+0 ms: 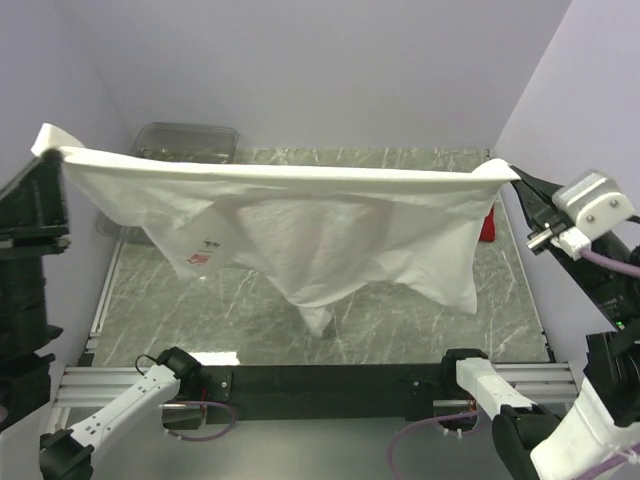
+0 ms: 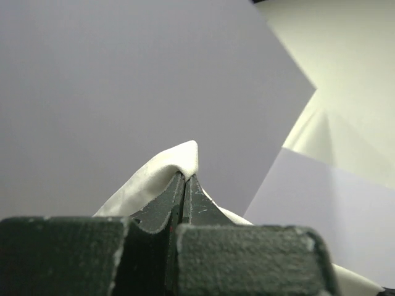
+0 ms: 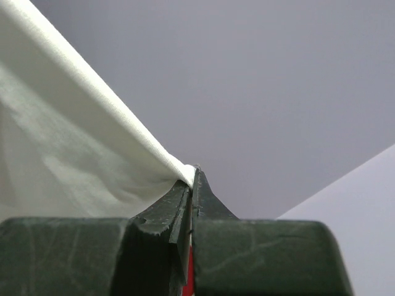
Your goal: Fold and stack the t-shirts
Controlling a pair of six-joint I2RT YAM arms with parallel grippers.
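Note:
A white t-shirt [image 1: 330, 225] hangs in the air between my two grippers, its upper edge drawn taut across the top view. Small red and dark print shows on its left part, and the lower edge droops in uneven points. At the shirt's left corner, my left gripper [image 1: 58, 165] is shut; in the left wrist view a fold of white cloth [image 2: 162, 176] is pinched at its fingertips. My right gripper [image 1: 515, 178] is shut on the opposite corner, where the cloth [image 3: 117, 132] runs up and left from the tips.
A clear plastic bin [image 1: 188, 140] stands at the back left, partly behind the shirt. Red cloth [image 1: 488, 226] lies at the right, mostly hidden by the white one. The grey marble table [image 1: 420, 330] is bare in front. Walls rise close on both sides.

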